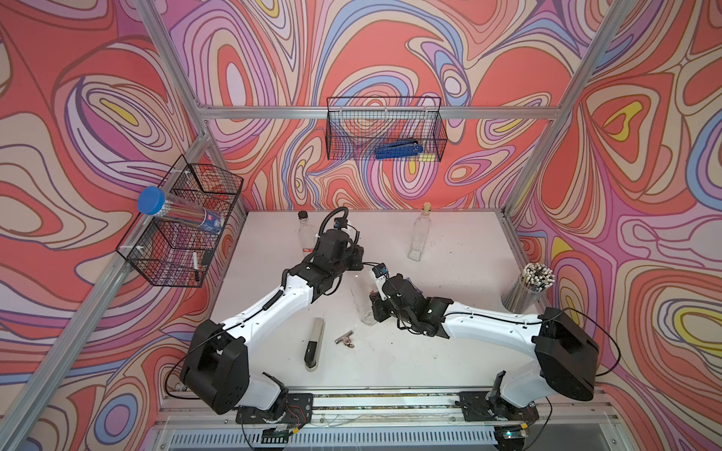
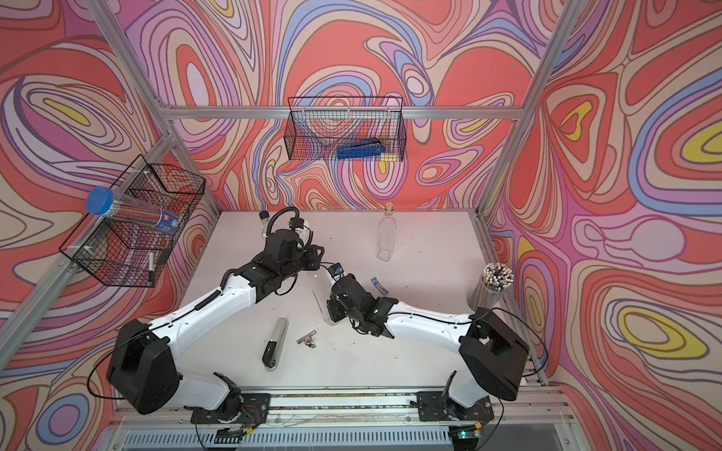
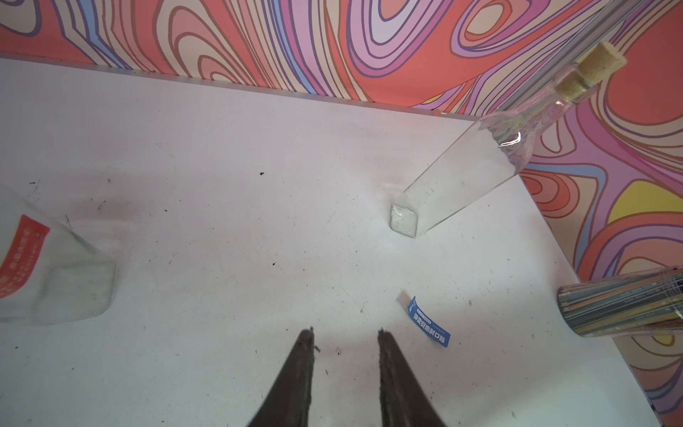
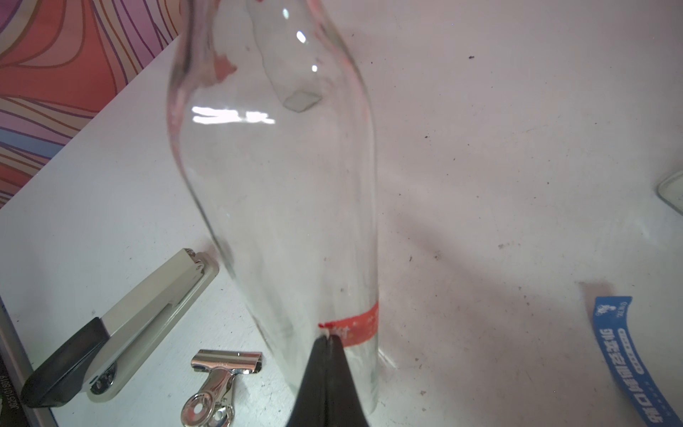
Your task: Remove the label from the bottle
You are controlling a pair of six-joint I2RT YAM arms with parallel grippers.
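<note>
A clear glass bottle stands in front of my right gripper, with a red label low on its side. At that label's left end are the closed tips of my right gripper; whether its edge is pinched between them I cannot tell. In the top left view, the same bottle reaches up to my left gripper. That left gripper is shut at the bottle's neck, its fingers held apart; the neck itself is hidden in the left wrist view.
A corked bottle and a black-capped bottle stand at the back. A blue label strip lies on the table. Near the front left are a stapler and a binder clip. Sticks in a holder stand far right.
</note>
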